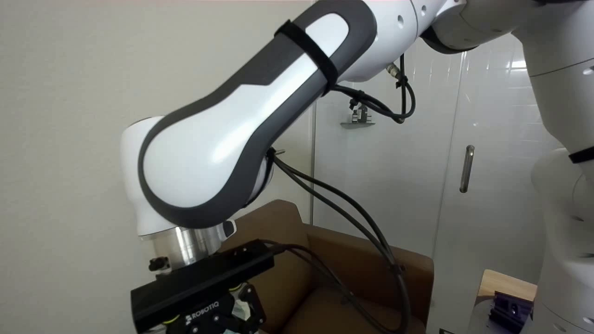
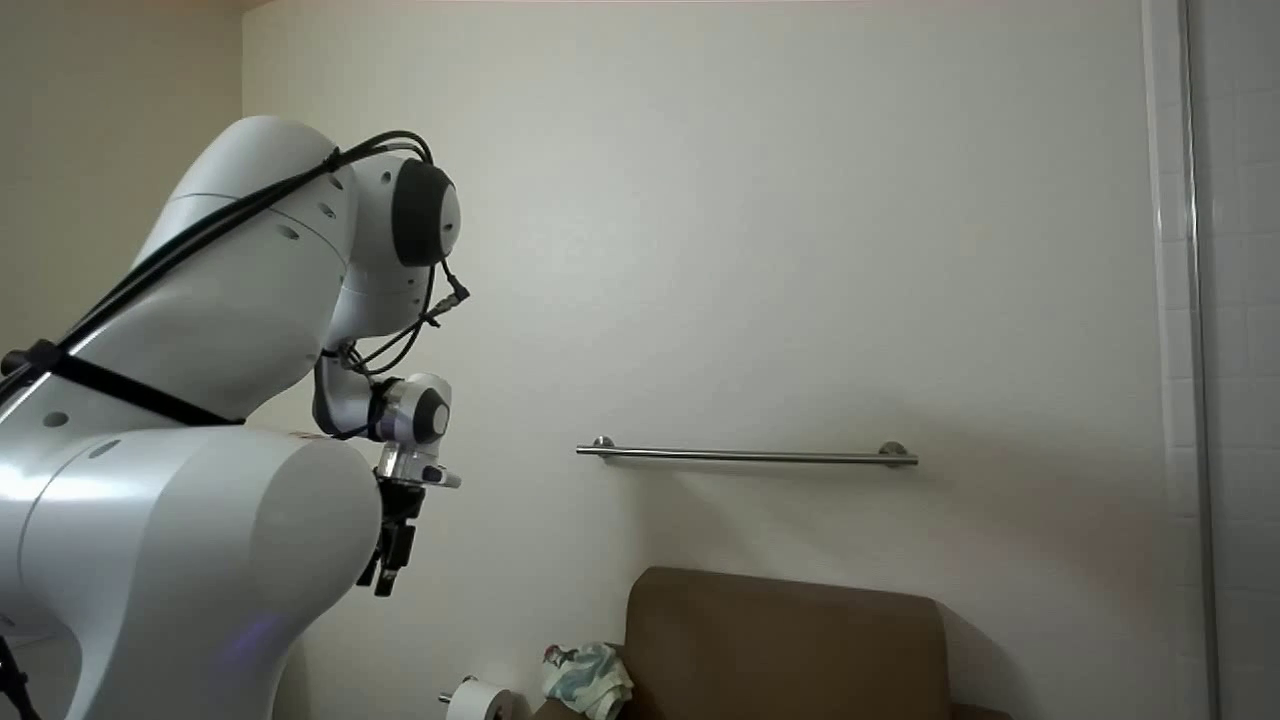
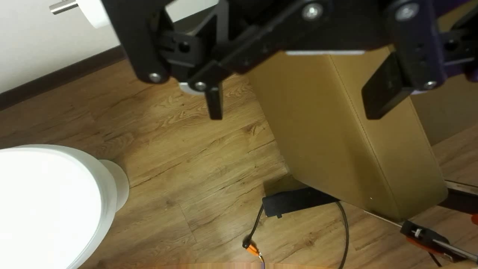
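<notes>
My gripper stands open in the wrist view, its two fingertips wide apart and the brown armchair and wood floor showing beyond them. In exterior view 1 its body is at the lower left and the fingers are cut off by the frame's bottom edge. Exterior view 2 has the fingers pointing down, left of the patterned cloth (image 2: 588, 680) and higher in the picture. That crumpled cloth lies on the arm of the brown armchair (image 2: 786, 642). I cannot make out the cloth in the wrist view or in exterior view 1.
A metal towel bar (image 2: 750, 455) is fixed to the wall above the armchair. Near the chair's arm hangs a paper roll (image 2: 480, 700). Below me are a white rounded object (image 3: 49, 201) and a black box with cables (image 3: 298, 201) on the floor.
</notes>
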